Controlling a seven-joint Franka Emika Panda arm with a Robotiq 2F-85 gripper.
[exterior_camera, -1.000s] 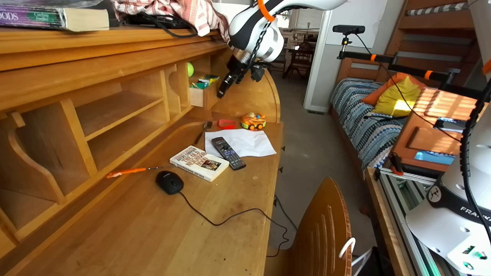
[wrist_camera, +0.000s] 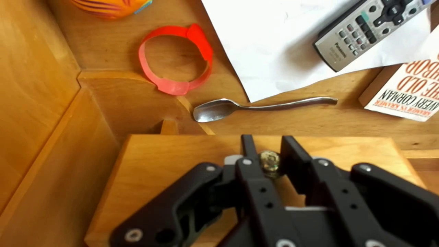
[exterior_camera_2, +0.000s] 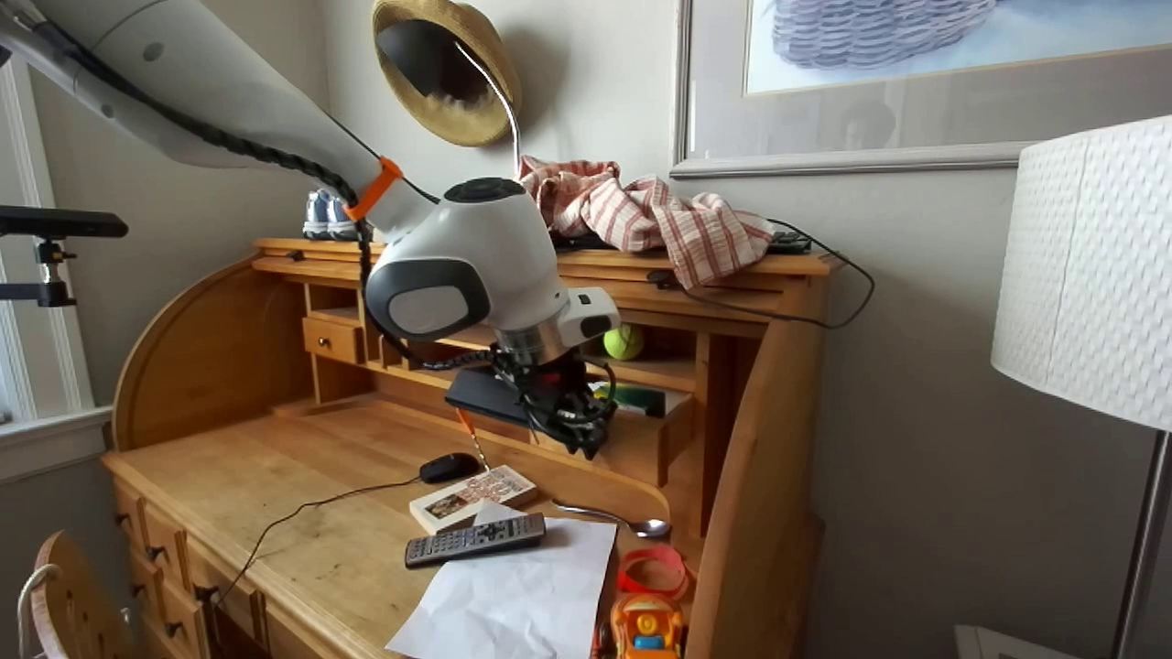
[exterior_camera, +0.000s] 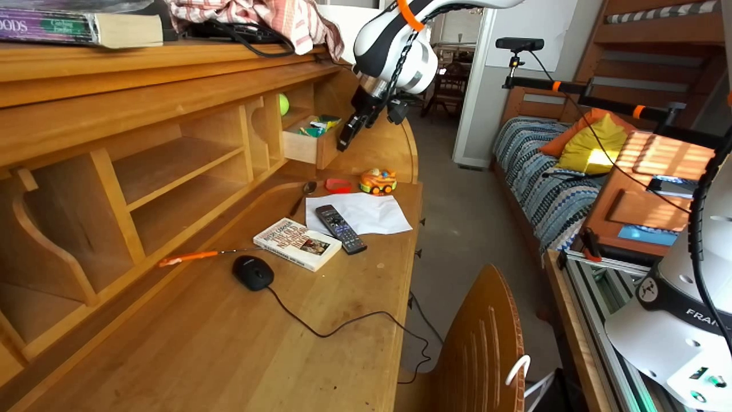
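A small wooden drawer [exterior_camera: 299, 147] stands pulled out from the desk's cubbies, with green and yellow packets [exterior_camera: 320, 126] inside it. On its front is a round brass knob [wrist_camera: 270, 161], and my gripper is shut on that knob, one black finger on either side. The drawer front [wrist_camera: 185, 164] fills the lower part of the wrist view. From the second exterior view, the gripper [exterior_camera_2: 589, 448] is at the front of the open drawer [exterior_camera_2: 634, 445], though the knob itself is hidden there.
Below lie a spoon [wrist_camera: 218, 110], a red ring [wrist_camera: 146, 61], white paper [wrist_camera: 263, 53], a remote [wrist_camera: 349, 37], a book [wrist_camera: 411, 88] and an orange toy car [exterior_camera: 378, 181]. A mouse [exterior_camera: 252, 272] sits farther along. The desk's curved side panel [exterior_camera_2: 758, 439] rises close by.
My gripper has moved away from the cubbies, and the drawer has come farther out with it. Objects on the desktop have stayed where they were.
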